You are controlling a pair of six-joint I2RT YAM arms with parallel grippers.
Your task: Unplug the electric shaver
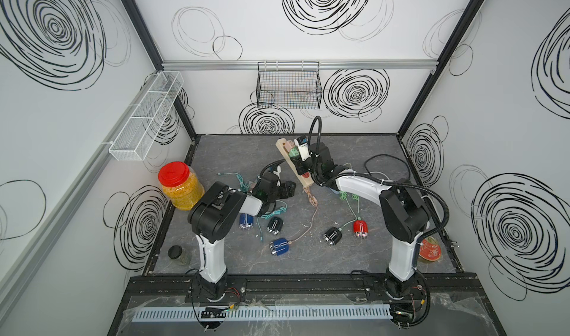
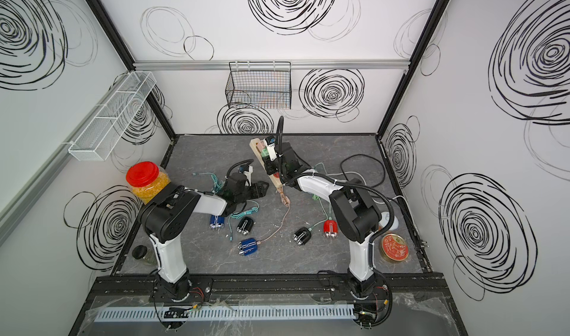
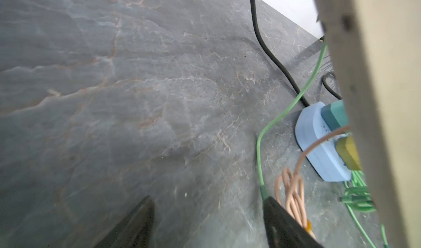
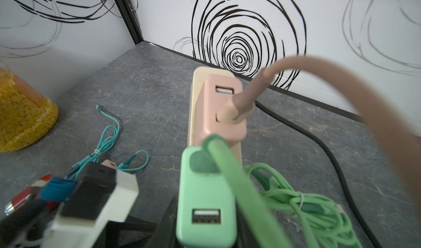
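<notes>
A beige power strip (image 1: pixel 281 146) is raised in my right gripper (image 1: pixel 302 166), tilted over the mid-table. In the right wrist view it carries a pink charger (image 4: pixel 219 116) and a green charger (image 4: pixel 205 191), each with a cable plugged in; the right fingertips are hidden behind these. My left gripper is part open, low over bare table, nothing between its fingers, just left of the strip's lower end. Several shaver heads lie on the table: blue (image 1: pixel 279 246), black (image 1: pixel 332 235), red (image 1: pixel 360 228) and others.
A blue socket block (image 3: pixel 315 142) lies beyond the beige strip. A yellow jar (image 1: pixel 181 190) stands at the left, a round tin (image 2: pixel 394 247) at the front right. Cables cross the table. The back-left area is fairly clear.
</notes>
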